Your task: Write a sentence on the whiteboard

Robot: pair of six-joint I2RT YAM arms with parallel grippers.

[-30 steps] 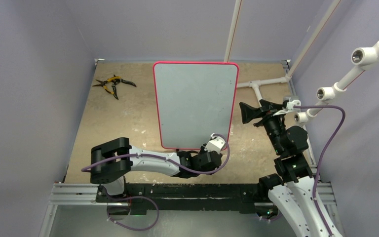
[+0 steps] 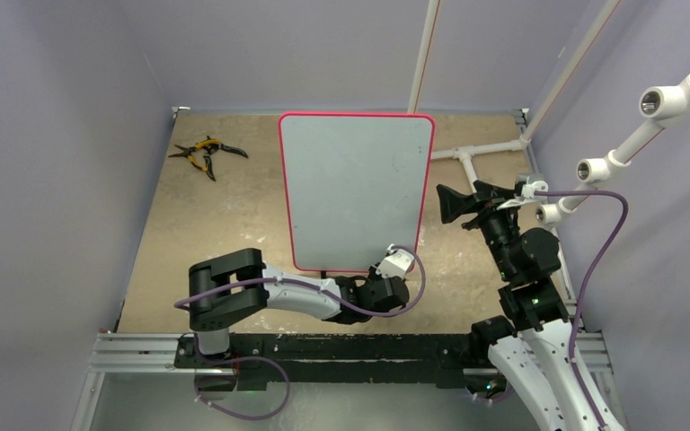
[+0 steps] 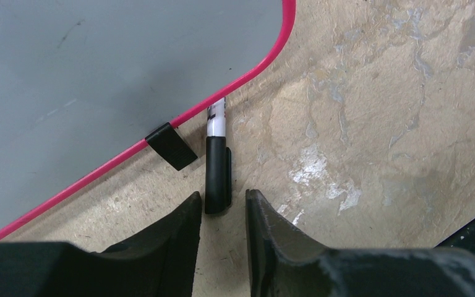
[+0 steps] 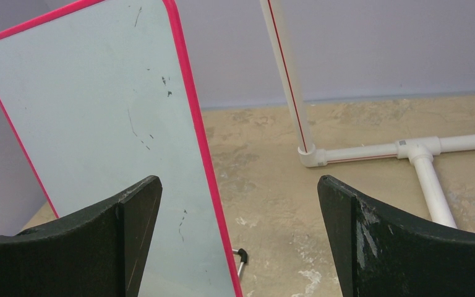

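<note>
The whiteboard [image 2: 352,189], edged in red, stands in the middle of the top view; the right wrist view shows small dark marks on it. Below its bottom edge in the left wrist view lies a black-and-white marker [image 3: 216,170], partly hidden by the board. My left gripper is part open, its two fingers apart, with the marker's cap end between the tips. My right gripper [image 2: 458,202] stands open to the right of the board, nothing between its fingers.
Yellow-handled pliers [image 2: 207,154] lie at the back left. White pipes [image 2: 494,147] run along the back right and right wall. A black clip [image 3: 171,146] sits on the board's bottom edge. The floor left of the board is clear except for the pliers.
Over the last second the left arm has shifted slightly right, mostly in the earlier half. The right arm looks unmoved.
</note>
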